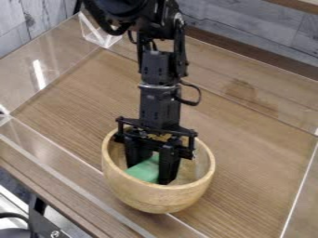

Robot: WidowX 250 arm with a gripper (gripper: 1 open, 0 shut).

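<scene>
A black robot arm comes down from the top centre, and its gripper [154, 160] is lowered into a round light wooden bowl [159, 193] near the front of the table. A green object [141, 169] lies inside the bowl at the gripper's fingertips, which appear closed on it. The fingers are dark and partly hide the object, so its shape is hard to tell.
The wooden tabletop [248, 112] is clear to the left and right, but a clear plastic container stands at the back left. A grey plank wall stands at the back. The table's front-left edge, with dark cables beyond it, is at the lower left.
</scene>
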